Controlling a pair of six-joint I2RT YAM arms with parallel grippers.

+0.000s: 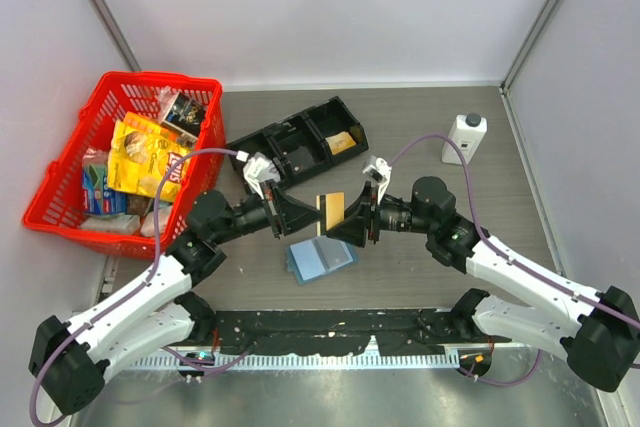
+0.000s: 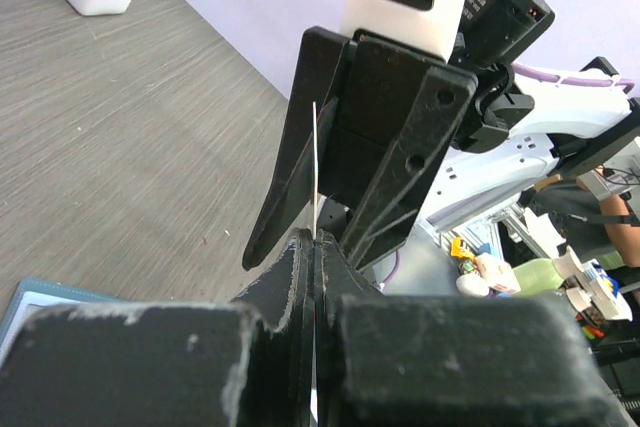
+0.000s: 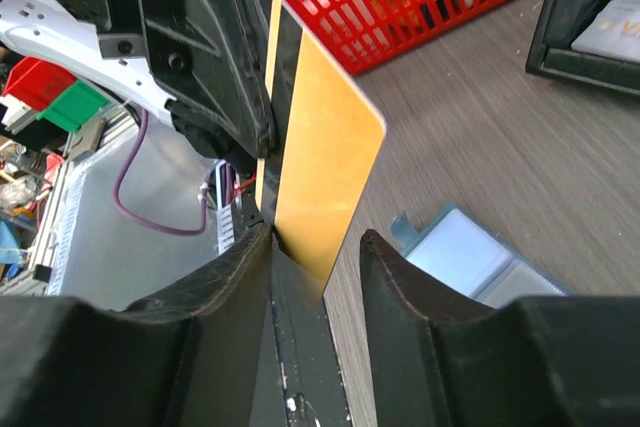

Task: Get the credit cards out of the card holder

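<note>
A yellow card with a dark stripe (image 1: 333,212) is held up off the table between my two grippers. My left gripper is shut on its striped end, and the card shows edge-on as a thin line there. In the right wrist view, the card's yellow face (image 3: 325,137) reaches between the parted fingers of my right gripper. That gripper is partly open around the card's free end; whether a finger touches it I cannot tell. Below lies the blue and clear card holder (image 1: 322,258), flat on the table.
A black divided tray (image 1: 262,137) stands behind the grippers, with cards in some compartments. To the left is a red basket (image 1: 60,197) full of packages. A white bottle (image 1: 464,139) stands at the back right. The table's right side is mostly clear.
</note>
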